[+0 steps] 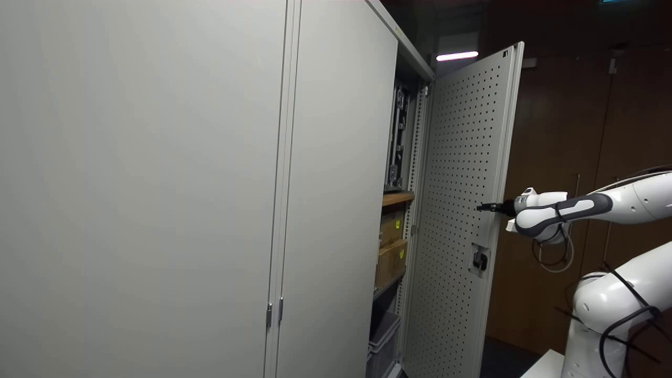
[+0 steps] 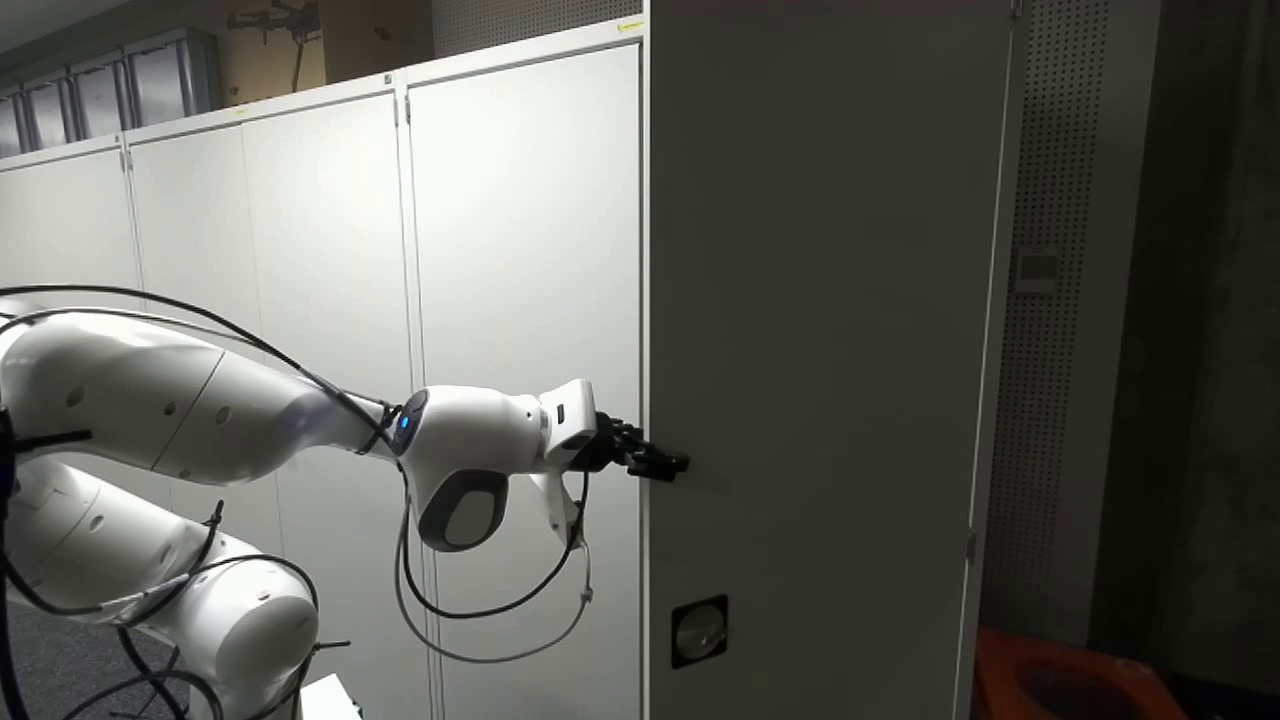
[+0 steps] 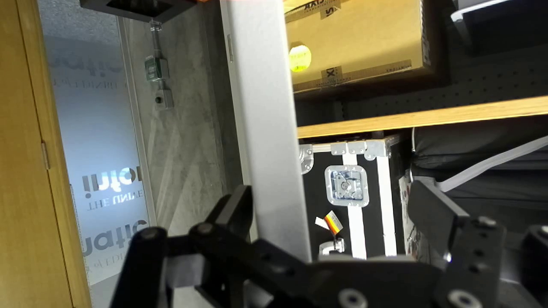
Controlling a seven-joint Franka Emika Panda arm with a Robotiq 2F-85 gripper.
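A tall grey cabinet door, pegboard-like on its inner face, stands swung out from the cabinet. In exterior view 2 its dark outer face shows, with a round latch low down. My gripper is open at the door's free edge, above the handle. The wrist view shows the door edge running between the spread fingers, nearer the left finger; the right finger stands well apart from it. Whether the left finger touches the door, I cannot tell.
Inside the cabinet are a wooden shelf, a cardboard box and a black flight case. The neighbouring cabinet door is shut. An orange object lies beyond the open door on the floor.
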